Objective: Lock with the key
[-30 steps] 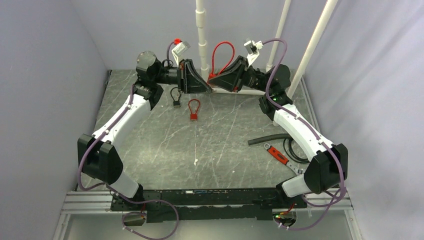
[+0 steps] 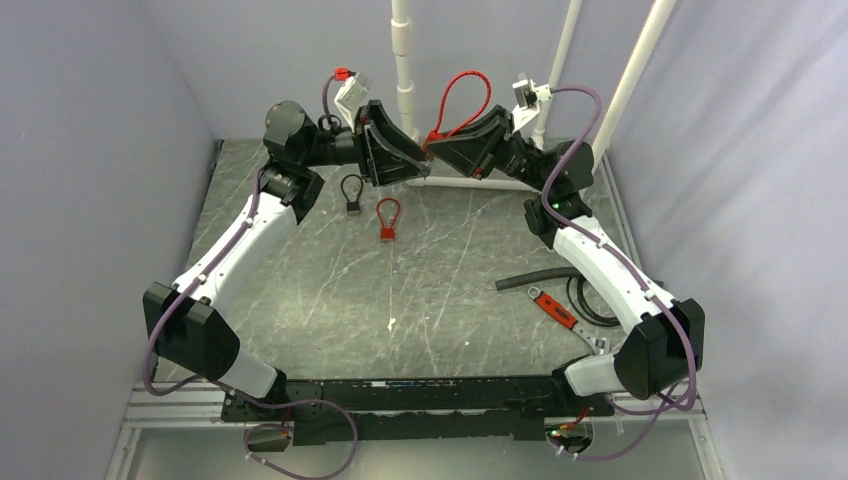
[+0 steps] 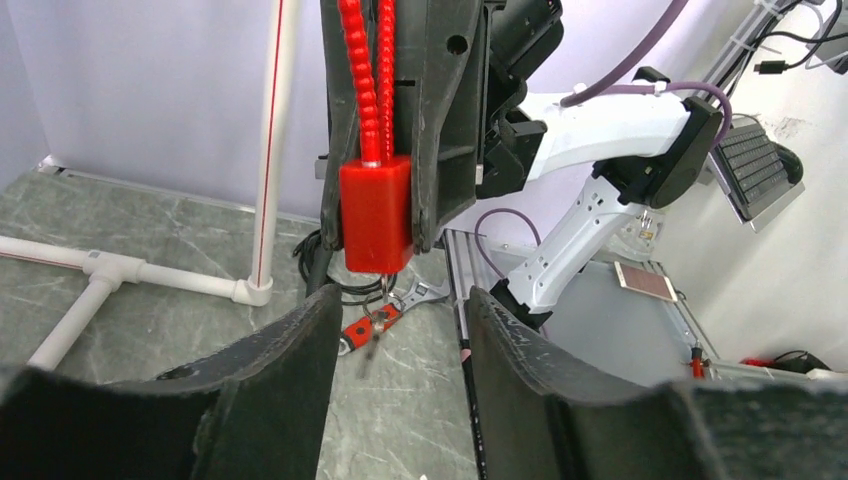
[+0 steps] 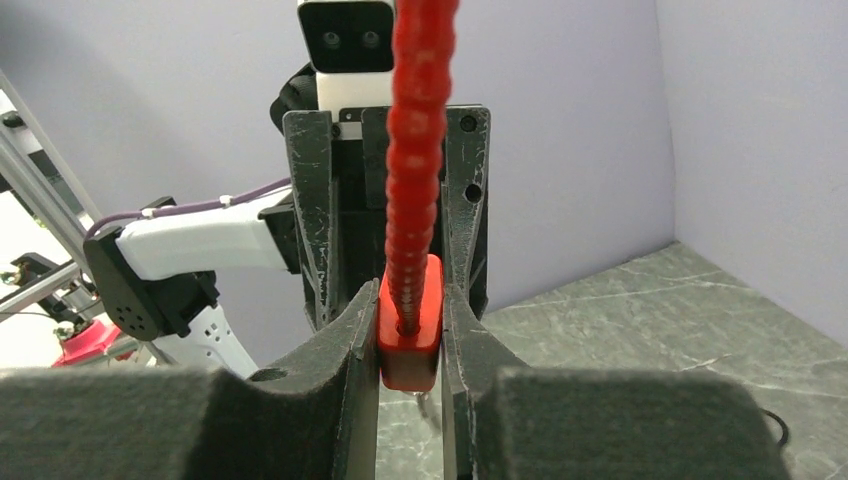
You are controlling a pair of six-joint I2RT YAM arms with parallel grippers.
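Note:
A red padlock (image 3: 376,215) with a red beaded cable shackle is clamped in my right gripper, held above the table. From the padlock's lower end hangs a small key (image 3: 378,318) on a ring, blurred in the left wrist view. My left gripper is open. Its fingertips point at the key from just below the padlock, and the key appears in the gap between them; whether they touch it I cannot tell. In the top view both grippers nearly meet at the padlock body, which is mostly hidden there.
On the table lie a smaller red padlock (image 2: 387,234) and a dark padlock (image 2: 352,207). White pipes (image 2: 403,65) stand behind the grippers. A red-handled wrench (image 2: 556,309), a black tube (image 2: 537,278) and coiled cable lie at the right. The table's centre is clear.
Over the last second the tips of both grippers have moved slightly right and up in the top view.

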